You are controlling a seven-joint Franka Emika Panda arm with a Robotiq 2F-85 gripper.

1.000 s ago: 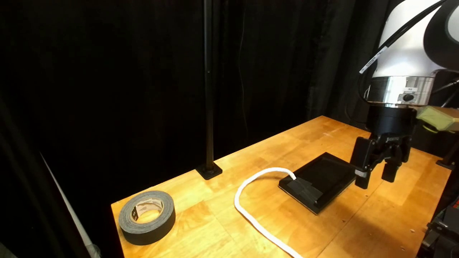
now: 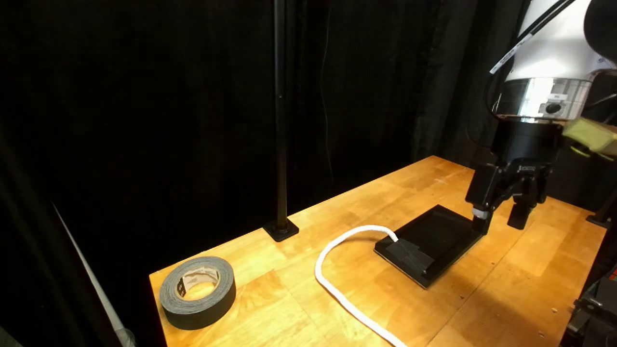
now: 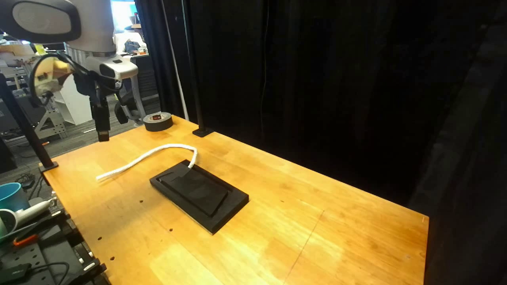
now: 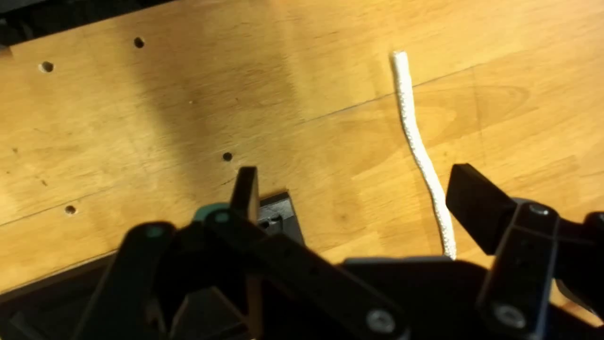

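Note:
My gripper (image 2: 500, 220) stands open in the air above the table, its fingers wide apart and nothing between them. In the wrist view a white rope (image 4: 417, 150) runs over the wood below, passing between the two fingertips and out of sight behind the gripper body. The rope curves across the table in both exterior views, one end reaching a flat black rectangular tray (image 3: 237, 196). Dark tape-like patches (image 2: 409, 256) cover the tray's end where the rope meets it. In the wrist view the gripper hides most of the tray.
A grey roll of tape (image 2: 197, 293) lies at one corner of the wooden table (image 3: 285, 228). A black post (image 2: 281, 228) rises from the back edge, before dark curtains. Wide bare wood lies on the tray's side away from the tape roll.
The arm and open gripper have risen a little higher above the table. Rope, tray and tape roll have stayed where they were.

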